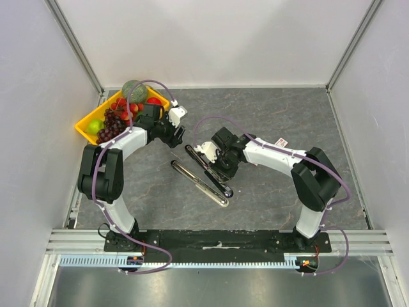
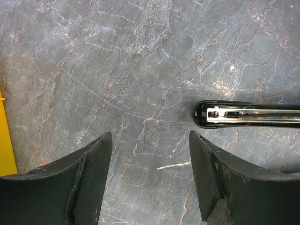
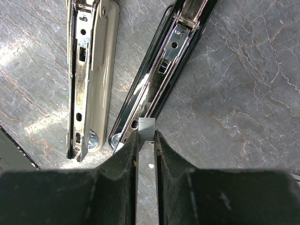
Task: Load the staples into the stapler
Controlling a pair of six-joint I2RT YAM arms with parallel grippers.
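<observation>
A black stapler [image 1: 192, 152] lies opened out on the grey table, its metal channel [image 3: 174, 43] facing up. In the right wrist view a short silver strip of staples [image 3: 146, 127] sits between the tips of my right gripper, which is shut on it. The strip overlaps the stapler's near end in that view; whether it touches the channel I cannot tell. Away to the upper left, my left gripper is open and empty, with the black stapler's far end [image 2: 220, 114] to its right.
A second, cream-coloured stapler [image 3: 105, 79] lies opened beside the black one. A yellow basket [image 1: 83, 130] of fruit stands at the back left, close to my left arm. A small card-like item [image 1: 281, 142] lies behind my right arm. The back right is clear.
</observation>
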